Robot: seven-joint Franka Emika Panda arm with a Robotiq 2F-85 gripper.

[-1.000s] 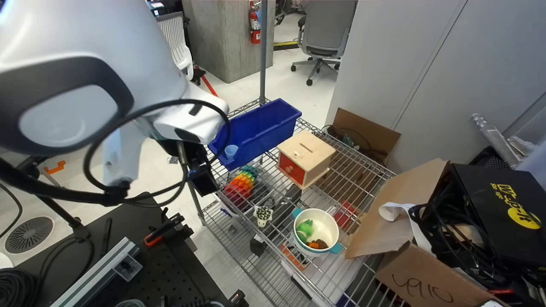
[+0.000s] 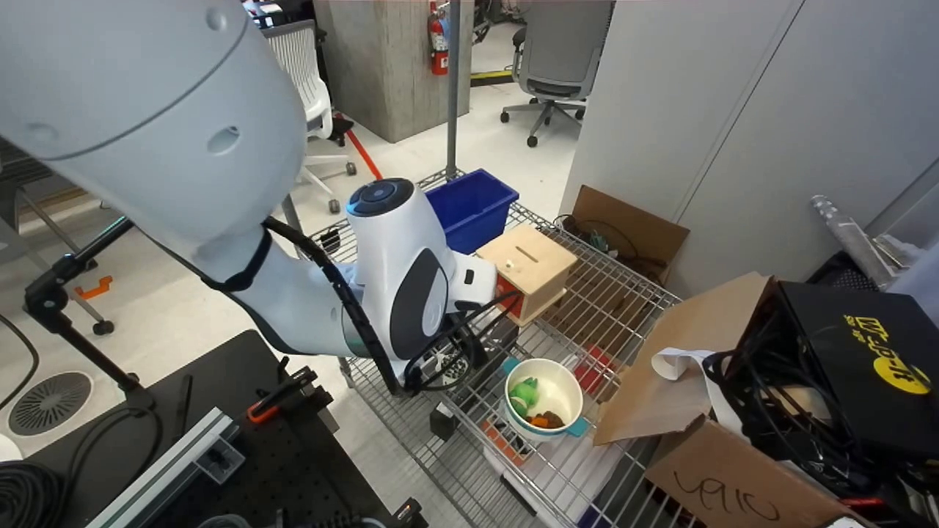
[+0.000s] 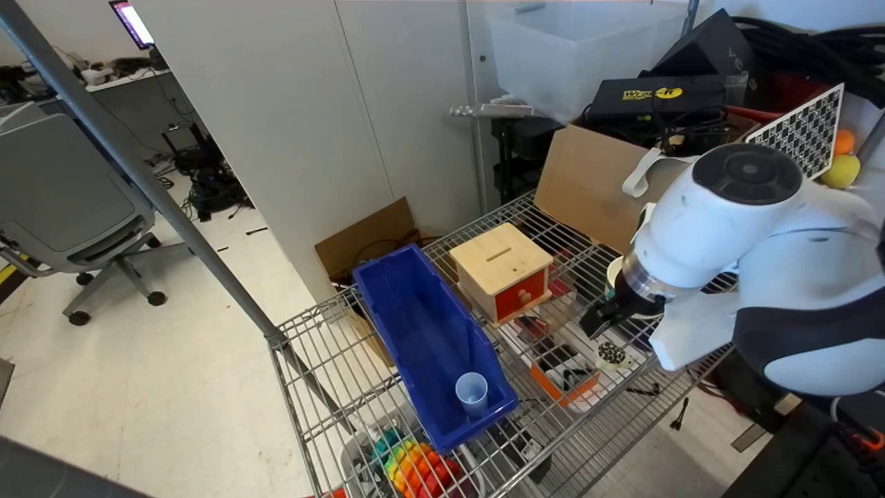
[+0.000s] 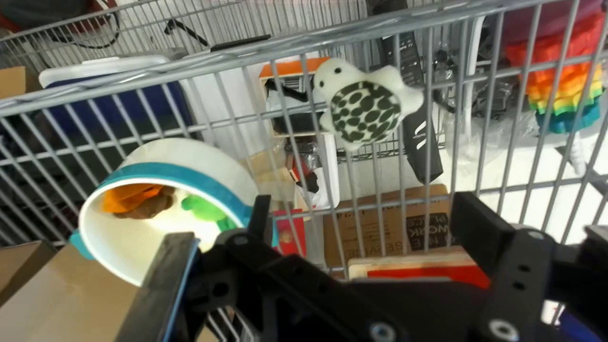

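My gripper is open above the wire shelf, its black fingers [image 4: 477,219] wide apart with nothing between them. A white turtle toy with a dark-spotted shell [image 4: 365,111] lies on the shelf wires, beyond the fingertips in the wrist view. In the second exterior view the turtle [image 3: 612,354] is just below the gripper [image 3: 595,322]. The white pot with a teal rim [image 2: 550,387] holds a green toy [image 2: 524,396] and orange and brown pieces [image 2: 547,419]. In the first exterior view, the arm and cables partly cover the turtle.
A wooden box with a red drawer [image 3: 502,270] stands beside a long blue bin [image 3: 390,299], which has a pale blue cup [image 3: 472,394] inside. An open cardboard box [image 2: 682,352] is close to the pot. The shelf's front rail [image 4: 228,57] runs past the turtle.
The arm has swung away from the near left, over the shelf beside the wooden box. It now covers part of the blue bin and the turtle. The pot and wooden box have not moved.
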